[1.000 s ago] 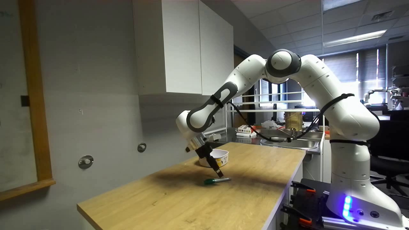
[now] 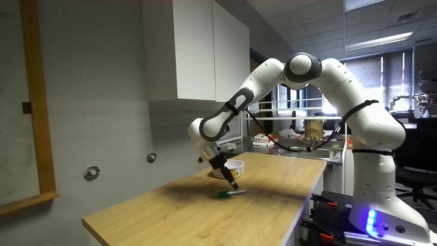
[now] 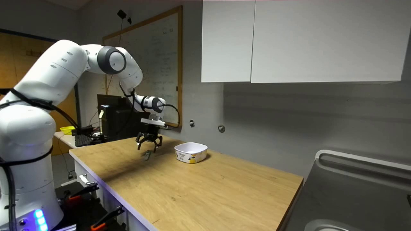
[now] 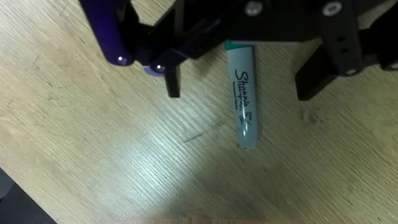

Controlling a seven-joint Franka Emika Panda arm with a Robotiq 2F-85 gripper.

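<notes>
A grey Sharpie marker (image 4: 244, 97) with a green cap lies flat on the wooden counter; the gripper body hides most of its cap in the wrist view. My gripper is open above it, one finger on each side and clear space between them and the marker. In exterior view 1 the marker (image 2: 232, 192) lies just below the fingertips. From the other side, my gripper (image 3: 147, 148) shows its two fingers spread over the marker (image 3: 147, 155). A white tub (image 3: 191, 152) with a lemon print stands on the counter beside the gripper.
The wooden counter (image 3: 215, 184) is otherwise bare, with wide free room towards the sink. White cabinets (image 3: 327, 42) hang on the wall above. A sink (image 2: 319, 153) lies beyond the counter's far end in exterior view 1.
</notes>
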